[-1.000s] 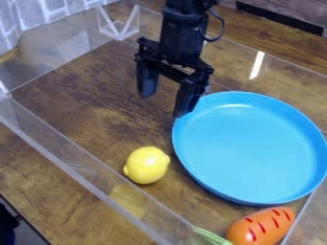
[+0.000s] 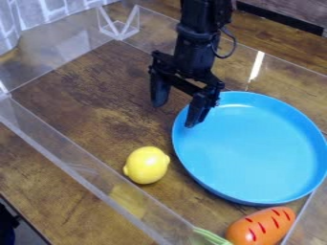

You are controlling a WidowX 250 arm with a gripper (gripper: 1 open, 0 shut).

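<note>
My black gripper (image 2: 179,96) is open at the upper middle of the camera view, fingers pointing down over the wooden surface and the near left rim of a blue plate (image 2: 250,148). A yellow lemon (image 2: 147,165) lies at lower middle, below and left of the gripper. An orange toy carrot (image 2: 261,226) with red marks and a green top lies at the bottom right. I cannot tell anything between the fingers.
A clear plastic border runs along the left (image 2: 76,163) and back of the wooden board (image 2: 76,91). The left part of the board is bare.
The gripper has shifted slightly to the right, toward the plate. The lemon, plate and carrot have not moved.
</note>
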